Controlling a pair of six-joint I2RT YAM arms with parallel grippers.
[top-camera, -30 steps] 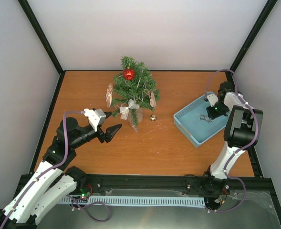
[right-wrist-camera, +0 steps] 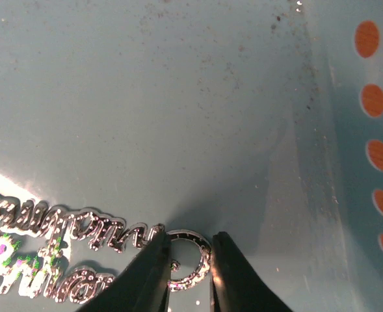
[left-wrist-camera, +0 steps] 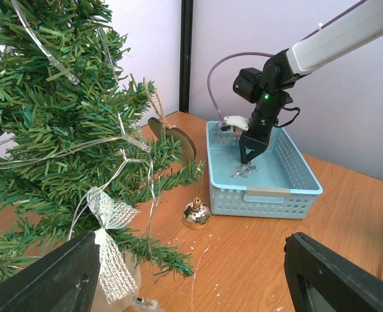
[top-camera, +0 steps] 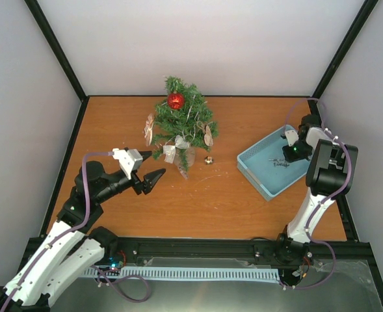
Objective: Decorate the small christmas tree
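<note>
The small tree (top-camera: 184, 117) stands centre-back, hung with a red bauble (top-camera: 175, 101), bows and discs. My left gripper (top-camera: 151, 168) is open just left-front of it, nothing between its fingers. My right gripper is down inside the blue basket (top-camera: 256, 169), its fingers part open at the ring end of a silver lettering ornament (right-wrist-camera: 87, 227) on the basket floor; whether they grip the ring cannot be told.
A small gold bell (left-wrist-camera: 196, 214) stands on the wooden table (top-camera: 211, 208) between tree and basket. The front middle of the table is clear.
My right arm has shifted very slightly within the basket. The left arm, tree and bell are unmoved.
</note>
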